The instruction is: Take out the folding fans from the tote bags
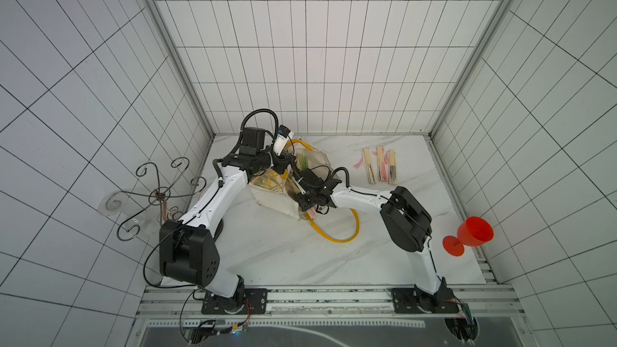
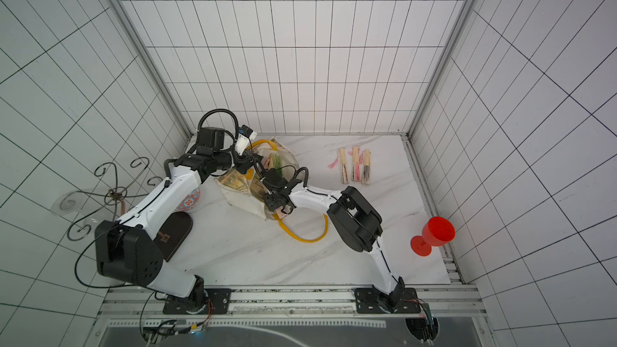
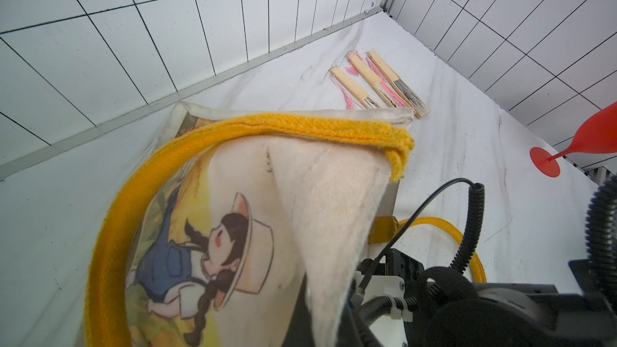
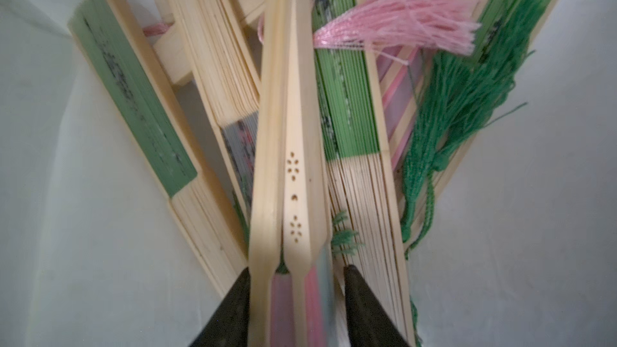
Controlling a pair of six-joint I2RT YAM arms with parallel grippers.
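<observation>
The cream tote bag with yellow handles stands open-mouthed on the table, several folding fans inside. Pinched in my left gripper is the bag's cloth rim, raised to a fold; a printed girl in a hat shows on that side. Over the bag's mouth, my right gripper has its fingers on either side of a wooden fan with pink leaf. A gap shows between that fan and the right-hand finger. Under and beside it lie a green fan and another green fan at the left.
Three fans lie side by side at the back right of the table. A red goblet stands at the right edge, and a metal rack with a dark base at the left. Table space between bag and goblet is free.
</observation>
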